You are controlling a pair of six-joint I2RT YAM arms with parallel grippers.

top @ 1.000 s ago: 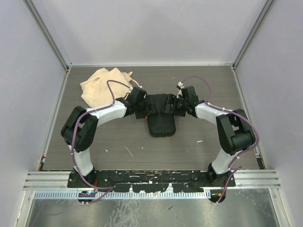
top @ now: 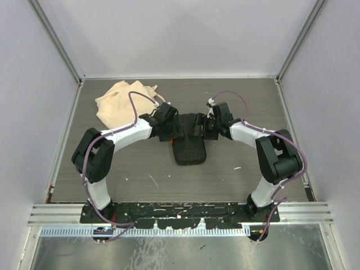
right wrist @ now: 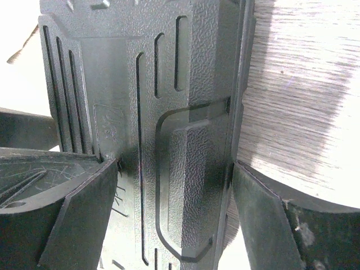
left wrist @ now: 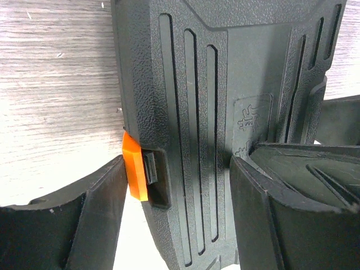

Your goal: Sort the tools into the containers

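Note:
A black molded tool case (top: 189, 151) with an orange latch lies at the table's centre. In the left wrist view its ribbed lid (left wrist: 197, 112) fills the middle, and my left gripper is shut on the side with the orange latch (left wrist: 134, 166). My right gripper grips round the opposite side of the case (right wrist: 185, 129), its fingers part open with the case between them; whether it presses firmly is hard to tell. No tools are in view.
A cream cloth bag (top: 118, 104) lies at the back left. The grey wooden table (top: 152, 180) is clear at the front and back right.
The case has shifted slightly left and toward the front since a second ago, with both grippers moving along with it.

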